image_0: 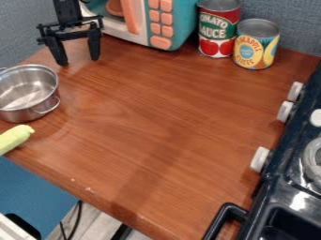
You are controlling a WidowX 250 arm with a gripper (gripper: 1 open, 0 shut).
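Note:
My black gripper hangs at the top left over the wooden table, its two fingers apart with nothing between them, just behind a steel pot at the left edge. A yellow corn cob lies below the pot at the table's edge.
A teal toy microwave, a tomato sauce can and a second can stand at the back. A black toy stove with white knobs fills the right side. The middle of the table is clear.

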